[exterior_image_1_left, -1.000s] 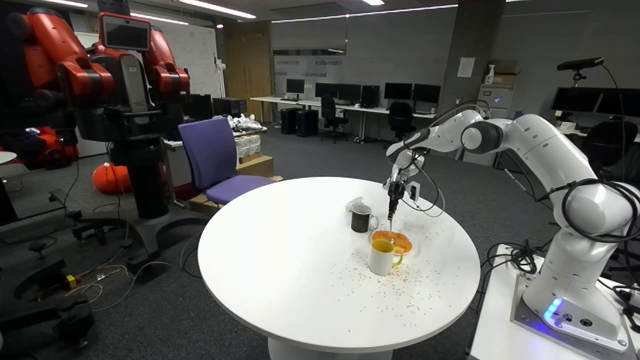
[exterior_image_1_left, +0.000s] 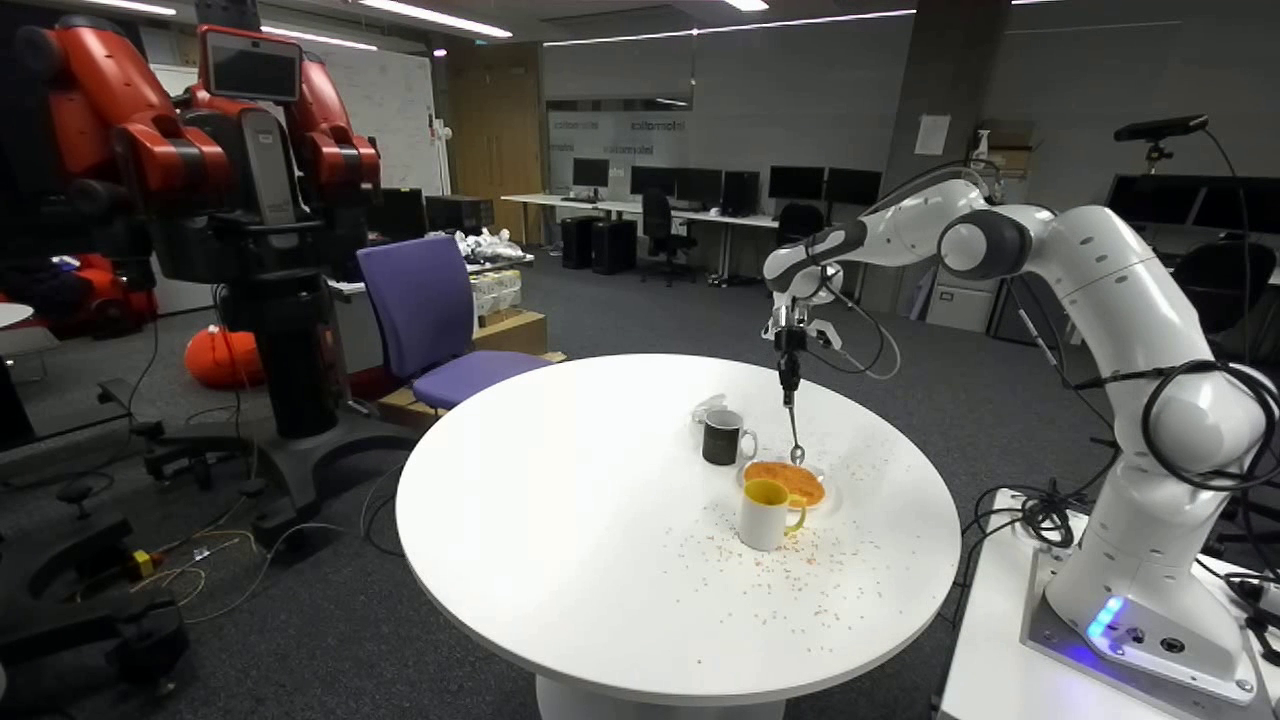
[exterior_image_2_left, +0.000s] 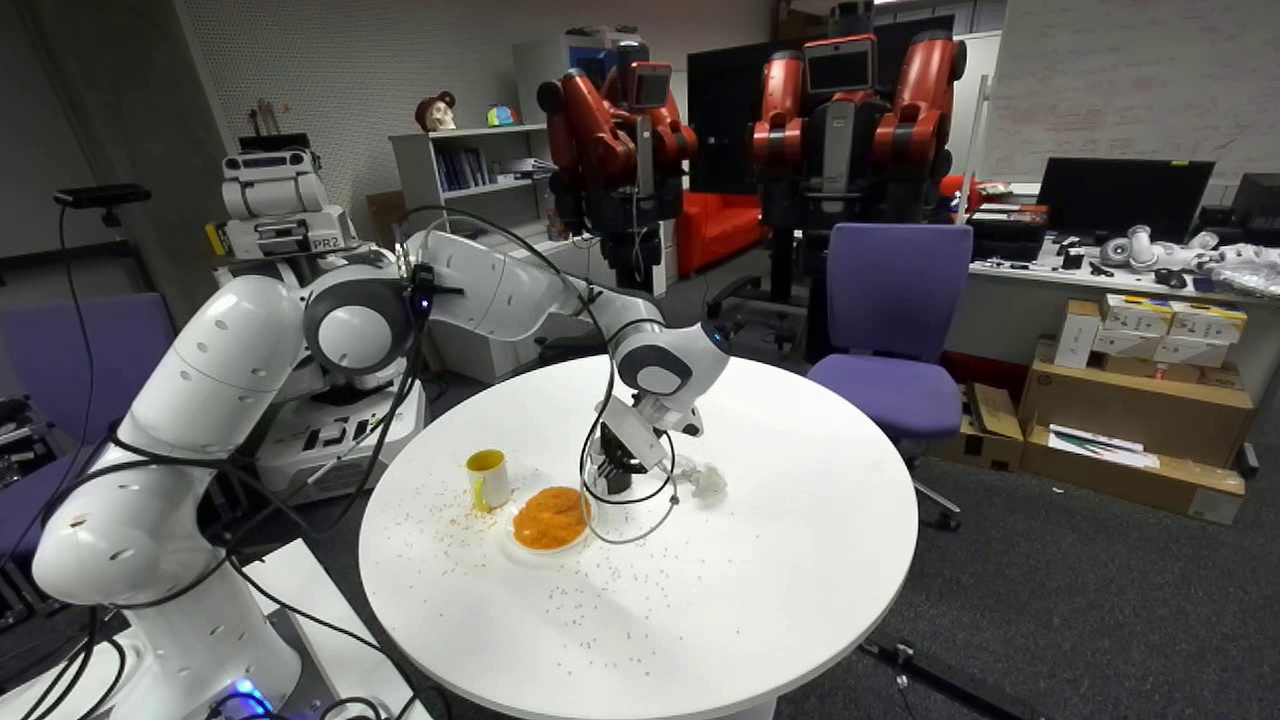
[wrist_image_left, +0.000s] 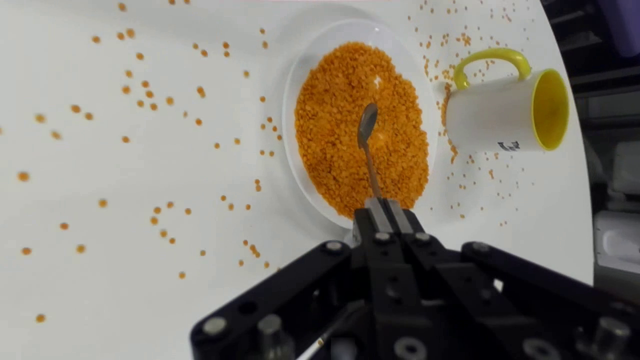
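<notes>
A metal spoon (wrist_image_left: 367, 123) is clamped by its handle in my gripper, which is shut on it. Its bowl points away from the fingers and looks empty of grains in the wrist view. Behind it lies a white plate (wrist_image_left: 288, 114) heaped with orange lentils (wrist_image_left: 336, 108). In exterior view 1 the spoon (exterior_image_1_left: 797, 451) hangs from the gripper (exterior_image_1_left: 791, 402) with its tip by the plate's far edge; contact with the lentils cannot be told. A white mug with yellow inside (wrist_image_left: 486, 117) stands beside the plate. In exterior view 2 the arm hides the spoon.
A dark mug with a pale handle (exterior_image_1_left: 721, 437) stands near the plate, a crumpled clear piece (exterior_image_1_left: 710, 406) behind it. Loose lentils are scattered over the white round table (exterior_image_1_left: 540, 516). The table's left half is clear.
The gripper has risen and the spoon has swung toward the plate's far right side.
</notes>
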